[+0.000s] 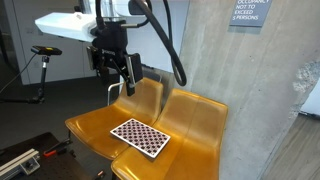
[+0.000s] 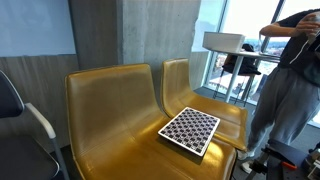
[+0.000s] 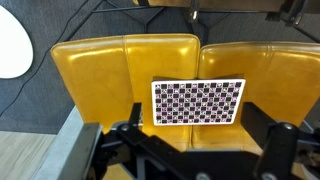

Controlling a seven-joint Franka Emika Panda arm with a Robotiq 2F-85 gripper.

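A flat checkered board (image 1: pixel 140 137) with a white border lies across the seats of two tan chairs. From above, in the wrist view, the same board (image 3: pixel 197 102) appears whole, and in the second exterior view the board (image 2: pixel 189 131) rests flat on the seats. My gripper (image 1: pixel 116 87) hangs high above it, touching nothing. At the bottom of the wrist view the gripper's fingers (image 3: pixel 126 132) stand wide apart, with only the chairs and board seen far below between them.
Two tan chairs (image 2: pixel 116 112) stand side by side against a concrete wall (image 1: pixel 238 85). A dark chair with an armrest (image 2: pixel 40 128) stands at the left of the second exterior view. A person (image 2: pixel 285 95) stands at its right edge, near a white table (image 2: pixel 235 52).
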